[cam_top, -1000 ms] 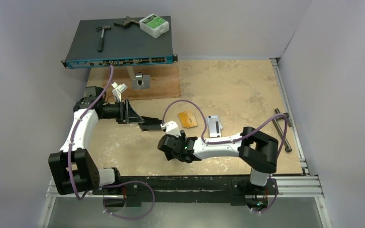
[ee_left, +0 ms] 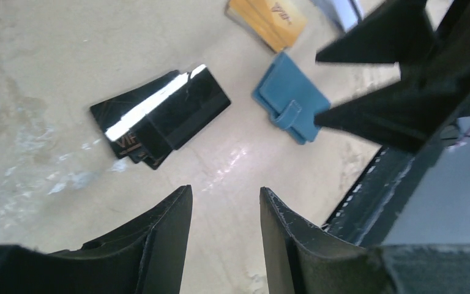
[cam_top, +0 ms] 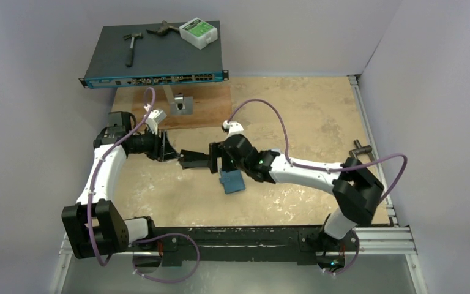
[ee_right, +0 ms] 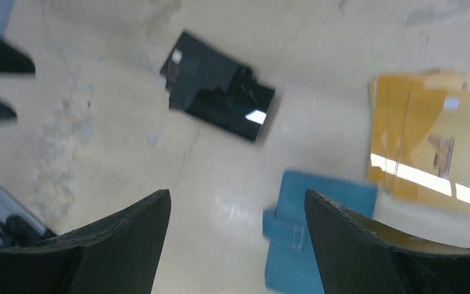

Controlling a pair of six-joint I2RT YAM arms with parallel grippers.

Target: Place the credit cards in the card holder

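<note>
A blue card holder (cam_top: 232, 182) with a small side tab lies flat at the middle of the table. Left of it is a small overlapping pile of black cards (ee_left: 180, 113), flat on the table. My left gripper (cam_top: 172, 155) is at the left end of this pile in the top view. In its own wrist view a gap separates its fingers (ee_left: 171, 226), with nothing between them. My right gripper (cam_top: 214, 158) is above the right end of the black cards, its fingers (ee_right: 141, 226) wide apart and empty. Orange cards (ee_right: 431, 138) are spread beyond the holder.
White-silver cards (ee_left: 343, 12) lie past the orange ones, mostly hidden from above by the right arm. A dark rack unit (cam_top: 159, 55) with tools on it stands at the back left. Another tool (cam_top: 361, 150) lies near the right edge. The front left table is clear.
My right gripper has moved off the blue holder toward the black cards, covering the orange ones from above. The left arm has barely moved. The cards look unmoved.
</note>
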